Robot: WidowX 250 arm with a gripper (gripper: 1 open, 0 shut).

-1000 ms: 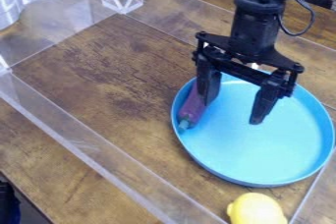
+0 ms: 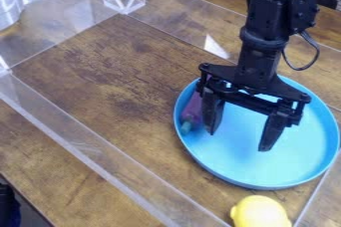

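Note:
The black gripper point(image 2: 242, 121) hangs low over a round blue plate point(image 2: 246, 163), its two fingers pointing down and spread apart, open, with nothing visible between them. A small dark purple object with a greenish end point(image 2: 192, 113) lies at the plate's left side, partly hidden behind the left finger. The arm comes down from the top right.
A yellow object point(image 2: 260, 211) lies just below the plate at the bottom edge. The wooden table point(image 2: 100, 72) is clear to the left, bordered by transparent plastic walls, with a white wire-like shape at the back.
The gripper has come lower and toward the front over the plate, covering more of the purple object. The plate and yellow object look unmoved.

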